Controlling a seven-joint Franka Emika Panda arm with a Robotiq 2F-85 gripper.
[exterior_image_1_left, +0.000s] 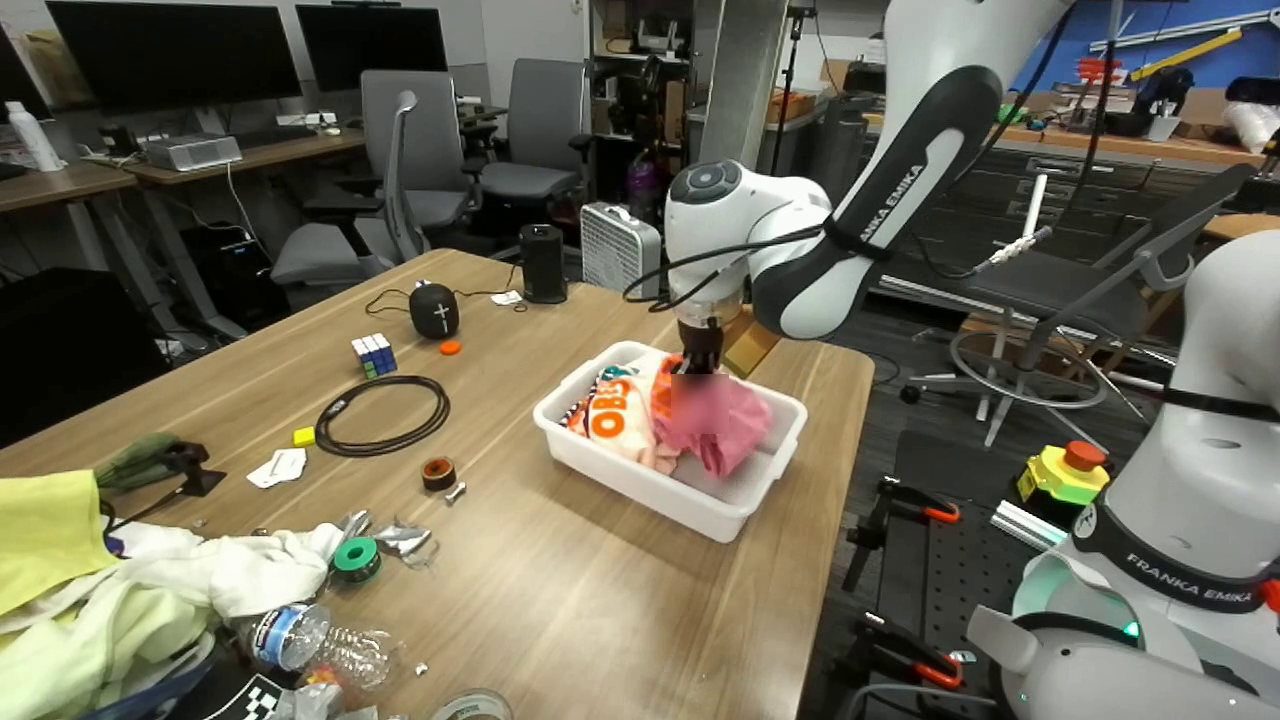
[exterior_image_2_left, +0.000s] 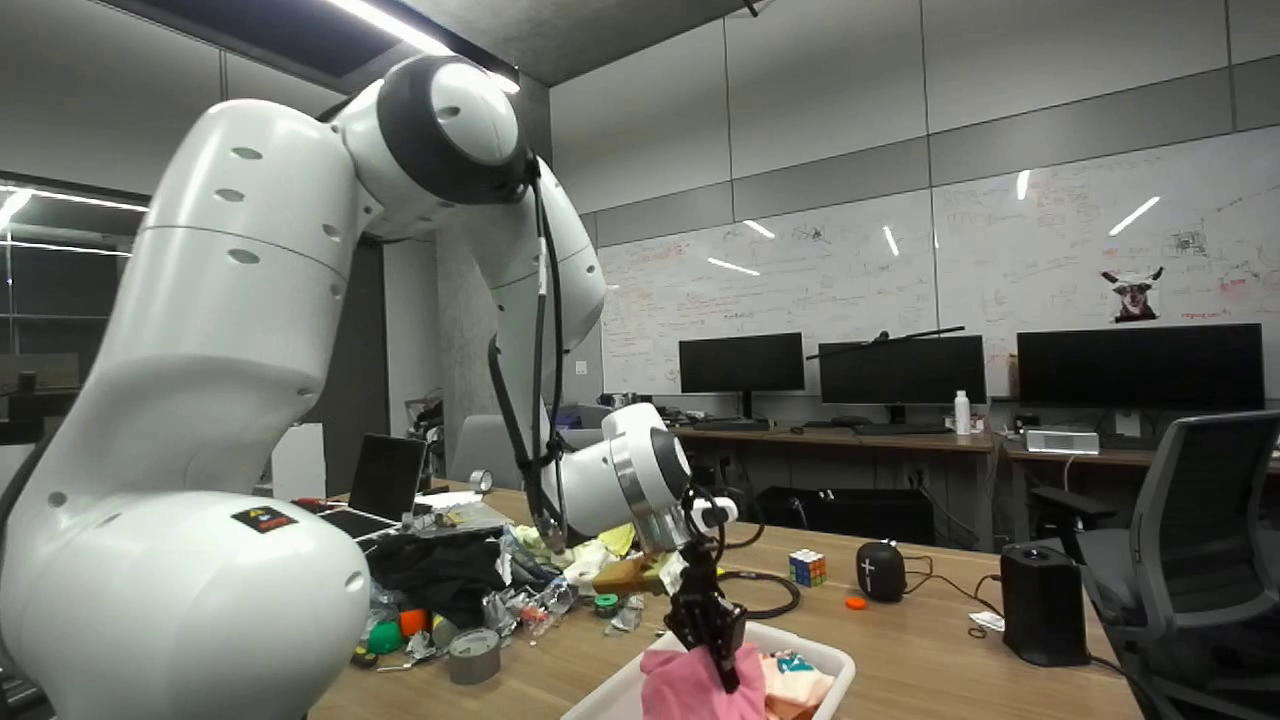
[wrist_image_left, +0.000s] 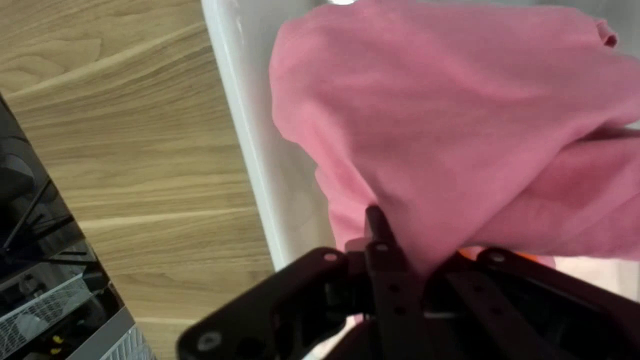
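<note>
In exterior view 1 a white bin (exterior_image_1_left: 644, 484) on the table holds bunched clothing. A pink cloth (exterior_image_1_left: 729, 422) fills its right part, partly raised under my gripper (exterior_image_1_left: 697, 367). Beside it in the bin lies an orange-and-white printed cloth (exterior_image_1_left: 613, 414). The wrist view shows the pink cloth (wrist_image_left: 456, 114) drawn up to a fold between the black fingers, which are shut on it. Over the bin in exterior view 2, the gripper (exterior_image_2_left: 725, 678) points down onto the pink cloth (exterior_image_2_left: 684, 686). The cloth's lower part still rests in the bin.
A black cable coil (exterior_image_1_left: 384, 416), a puzzle cube (exterior_image_1_left: 374, 355) and a round speaker (exterior_image_1_left: 433, 311) lie left of the bin. Clothes (exterior_image_1_left: 108, 600) and a plastic bottle (exterior_image_1_left: 321, 646) crowd the table's near left. Bare tabletop lies in front of the bin.
</note>
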